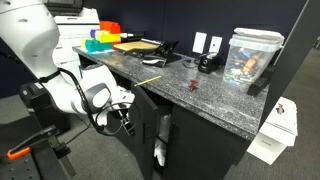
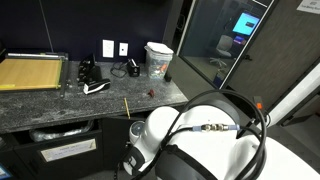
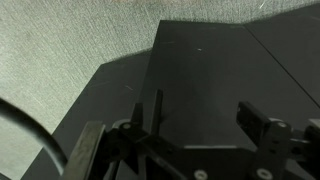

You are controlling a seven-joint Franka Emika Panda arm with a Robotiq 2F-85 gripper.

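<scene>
Beneath the countertop, a black cabinet door (image 1: 147, 120) stands swung out, with a dark opening beside it. My gripper (image 1: 127, 124) is low by the outer side of this door; it is small there, and contact cannot be made out. In the wrist view the gripper is open, its fingers wide apart and nothing between them. Dark flat panels (image 3: 205, 65) fill the view beyond the fingers. In exterior view 2 the white arm (image 2: 205, 125) covers much of the cabinet front, and the gripper is hidden.
Above runs a speckled countertop (image 1: 200, 93) with a clear tub (image 1: 250, 55), a yellow stick (image 1: 150, 80) and a small red item (image 1: 193, 85). Something white (image 1: 159, 153) shows inside the cabinet. Grey carpet (image 3: 70, 60) lies below. A white box (image 1: 276, 128) stands at the right.
</scene>
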